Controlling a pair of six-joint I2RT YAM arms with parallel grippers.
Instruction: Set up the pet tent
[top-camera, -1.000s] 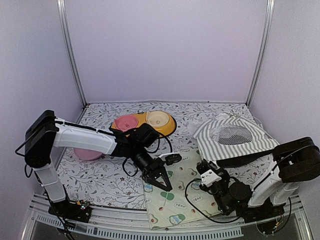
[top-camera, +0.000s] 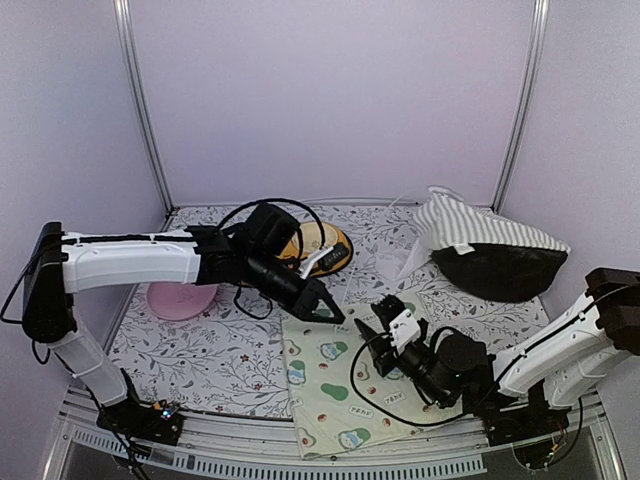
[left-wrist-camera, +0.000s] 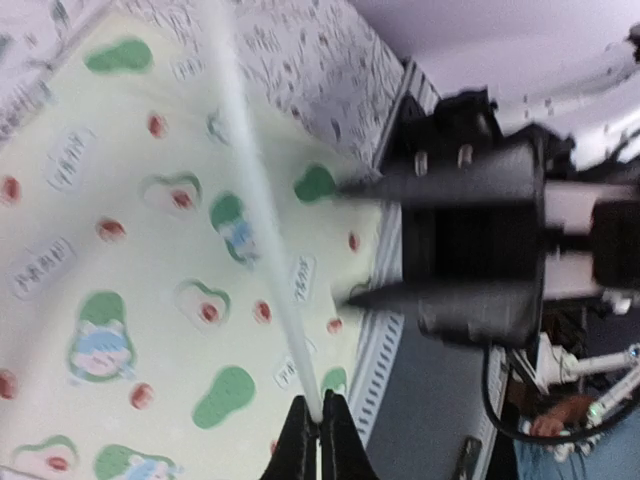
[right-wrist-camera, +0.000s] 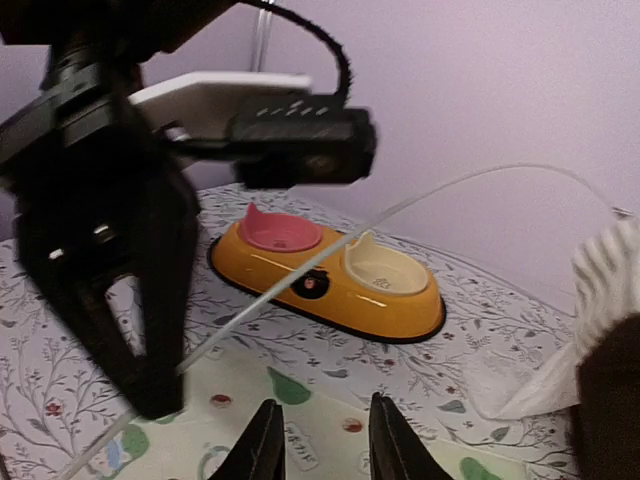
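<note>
My left gripper is shut on a thin white pole (left-wrist-camera: 262, 230), which reaches up across the cream patterned mat (top-camera: 330, 400). In the right wrist view the pole (right-wrist-camera: 245, 310) arches toward the striped fabric tent (top-camera: 490, 225), a dark-bottomed bundle at the back right of the top view. My right gripper has its fingers apart with nothing seen between them, over the mat, facing the left gripper and just right of it.
An orange double-bowl feeder (right-wrist-camera: 330, 290) sits behind the arms. A pink bowl (top-camera: 180, 300) lies at the left. White cloth (top-camera: 400, 262) lies beside the tent. Patterned table (top-camera: 200, 370) is clear at front left.
The left gripper has risen, moving back and left with the pole. The right gripper has moved left, away from the tent. The tent has shifted back and upward, showing more dark side.
</note>
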